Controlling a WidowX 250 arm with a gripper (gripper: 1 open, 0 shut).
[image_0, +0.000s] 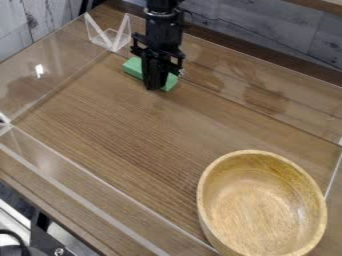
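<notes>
My black gripper reaches down from the top of the view onto a green object at the upper middle of the wooden table. The gripper covers much of the green object's middle, and its fingertips are too small and dark to tell whether they are shut on it.
A large empty tan bowl sits at the lower right. A clear plastic piece is near the top left, and another white piece lies at the left edge. The middle and upper right of the table are clear.
</notes>
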